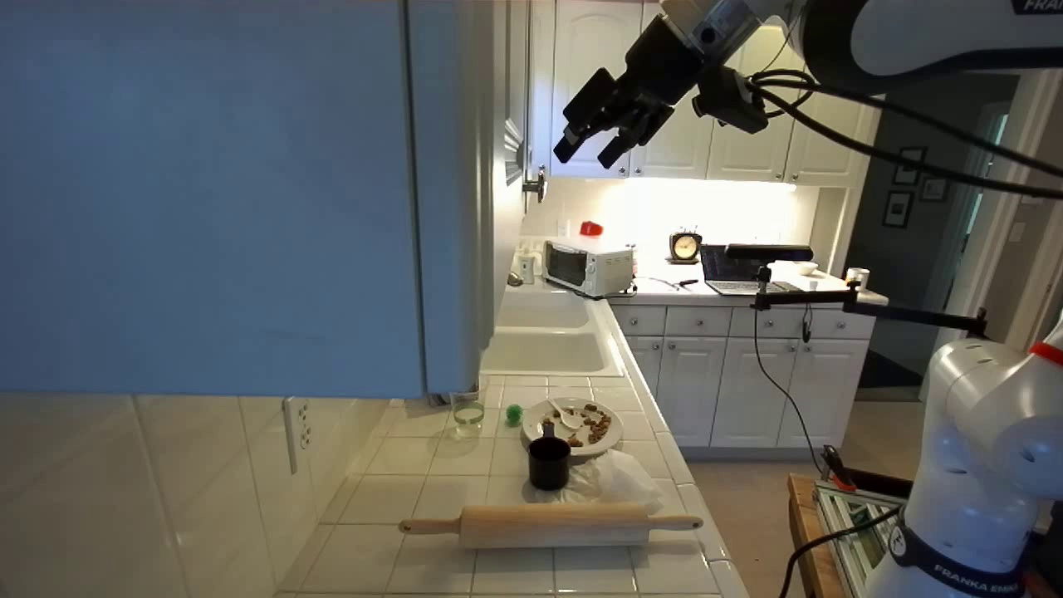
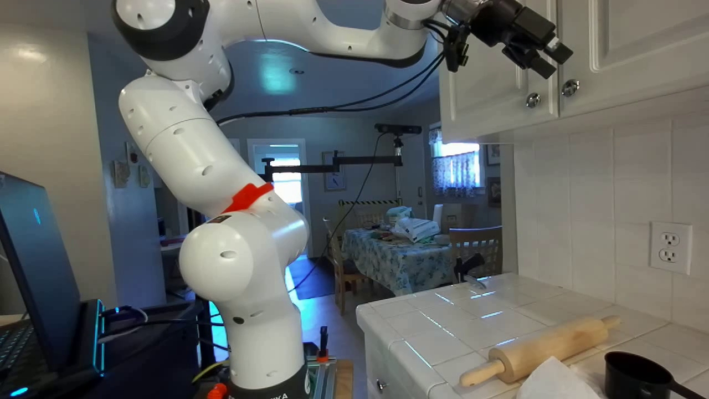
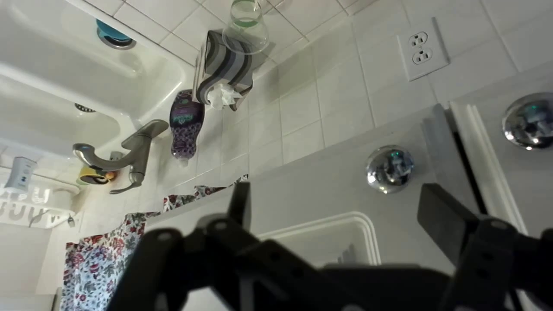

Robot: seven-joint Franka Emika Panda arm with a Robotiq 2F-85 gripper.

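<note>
My gripper (image 1: 588,154) is open in front of the upper cabinets, high above the counter, with nothing between its fingers. In the wrist view a round chrome knob (image 3: 389,169) on a white cabinet door (image 3: 321,171) shows beyond the gap between the fingertips, nearer the right finger (image 3: 446,223). A second knob (image 3: 529,121) sits on the neighbouring door at the right. From the other side, the gripper (image 2: 553,61) appears just above the two knobs (image 2: 570,87); whether it touches the door cannot be told. Both doors look shut in that view.
Below on the tiled counter lie a rolling pin (image 1: 555,525), a black cup (image 1: 549,463), a plate with food bits (image 1: 609,438) and a crumpled white bag (image 1: 623,480). A glass (image 1: 467,414) stands near the wall. The sink (image 1: 548,350) lies beyond.
</note>
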